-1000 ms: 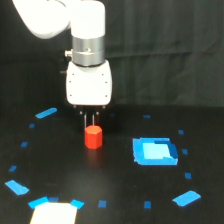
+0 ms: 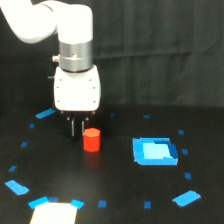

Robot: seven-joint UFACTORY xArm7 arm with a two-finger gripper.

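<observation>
A small red block (image 2: 92, 140) stands on the dark table, left of centre in the camera view. My white arm comes down from the upper left. Its gripper (image 2: 77, 127) is low over the table, just left of the red block and partly behind it. The two thin fingers look apart, with a dark gap and no object between them. Whether the right finger touches the block cannot be made out.
To the right lies a blue-edged square (image 2: 136, 151) with a pale middle. Blue tape strips (image 2: 186, 198) and small blue marks dot the table. A pale square (image 2: 54, 213) is cut off at the bottom edge. Between the block and blue-edged square the surface is clear.
My gripper has moved left and slightly down in the picture, from behind the block to its left side.
</observation>
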